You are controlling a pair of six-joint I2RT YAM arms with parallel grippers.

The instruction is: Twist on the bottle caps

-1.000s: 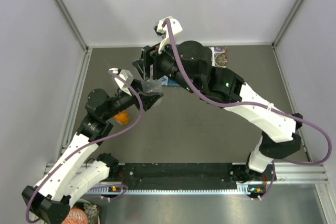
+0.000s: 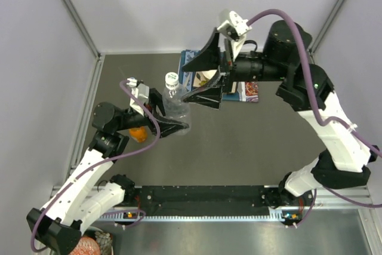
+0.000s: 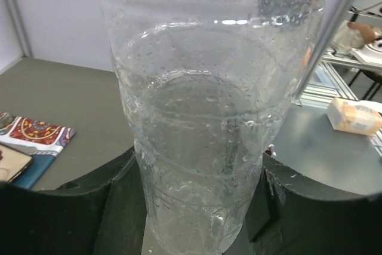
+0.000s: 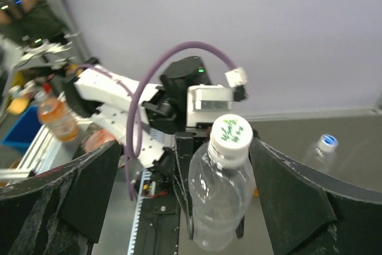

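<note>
A clear plastic bottle (image 2: 176,108) with a white cap on its top is held upright by my left gripper (image 2: 169,117), shut on its body; the bottle fills the left wrist view (image 3: 200,123). My right gripper (image 2: 198,77) is open, its fingers spread, right and above the capped top with nothing between them; in the right wrist view the capped bottle sits beyond its fingers. A second bottle with a blue cap (image 4: 328,143) stands on the floor of the workspace behind.
An orange object (image 2: 138,134) lies beside the left arm. A patterned cloth (image 2: 249,92) and boards lie at the back centre. The grey floor (image 2: 233,147) in front is mostly clear.
My right gripper has moved off the bottle's top to the right, uncovering the white cap. The left gripper with the bottle has shifted slightly right and forward.
</note>
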